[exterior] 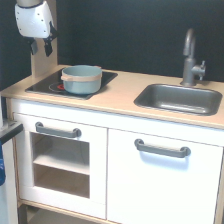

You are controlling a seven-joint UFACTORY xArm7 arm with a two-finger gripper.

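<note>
A blue-grey pot [82, 79] with a handle sits upright on the dark stove top [104, 77], at the left of the toy kitchen's counter. High in the upper left, my gripper [40, 47] hangs above and to the left of the pot, well clear of it. Its two dark fingers stand apart, and nothing shows between them.
At the counter's right is an empty metal sink [180, 98] with a grey faucet [190, 62] rising behind it. Bare counter [122, 92] lies between stove and sink. White cabinet doors with dark handles [162, 149] face front. Something blue [2, 171] shows at the left edge.
</note>
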